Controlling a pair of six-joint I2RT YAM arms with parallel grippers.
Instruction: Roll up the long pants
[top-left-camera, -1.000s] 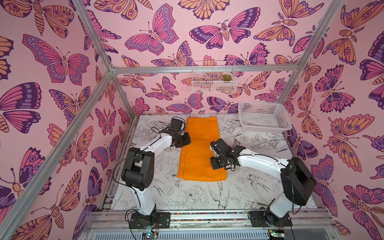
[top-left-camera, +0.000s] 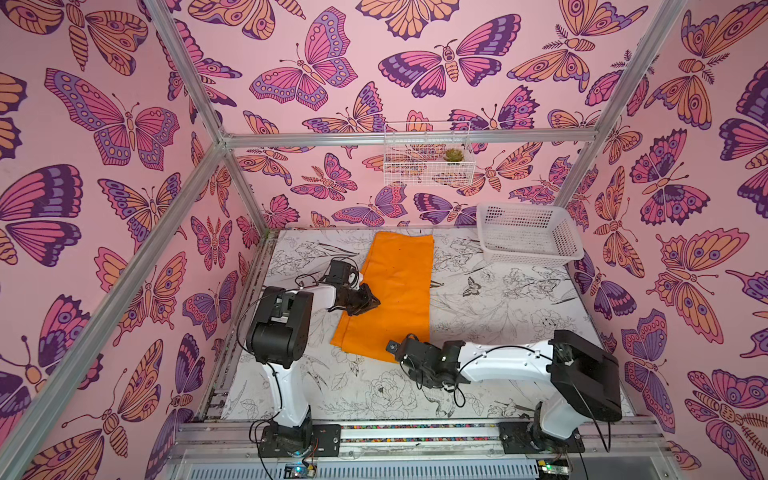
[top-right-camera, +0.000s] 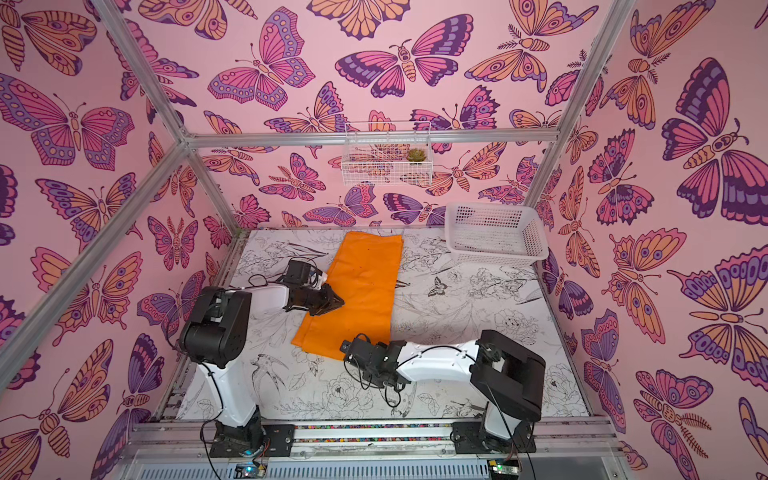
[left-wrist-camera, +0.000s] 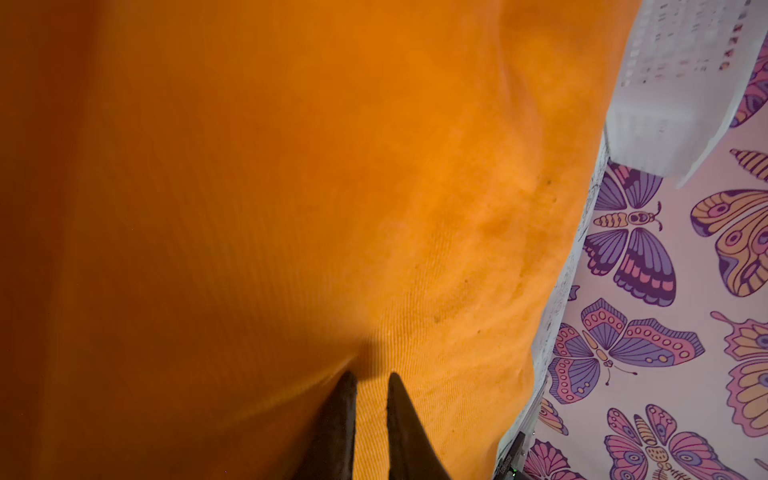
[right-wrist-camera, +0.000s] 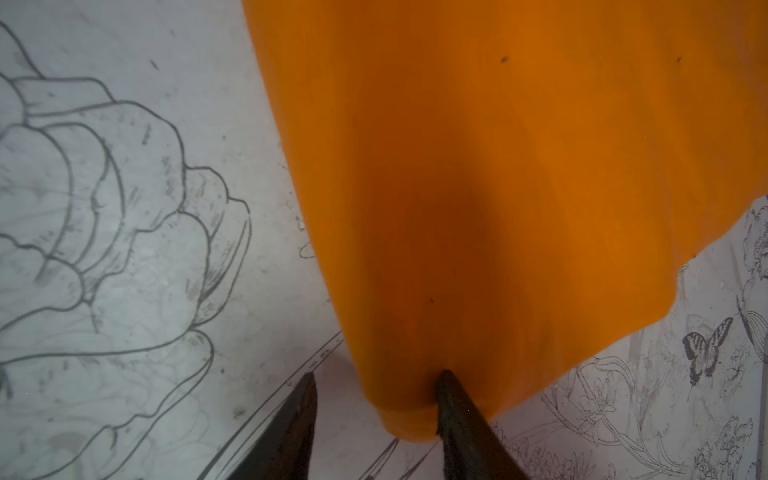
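Note:
Orange pants (top-left-camera: 396, 280) lie folded lengthwise in a long strip on the patterned table (top-left-camera: 496, 304), their near end skewed leftward. My left gripper is down on the middle of the left side; its fingertips are a little apart, with the fabric creased at one tip, and whether it grips cloth is unclear. My right gripper stands open at the near-end corner of the pants, cloth partly between or just beyond its fingertips.
A white perforated basket (top-left-camera: 528, 236) sits at the back right. A wire rack (top-left-camera: 428, 172) hangs on the back wall. The right side of the table is mostly clear.
The near end of the pants has shifted left. My left gripper moved toward the front and left; my right gripper moved down toward the near edge and left.

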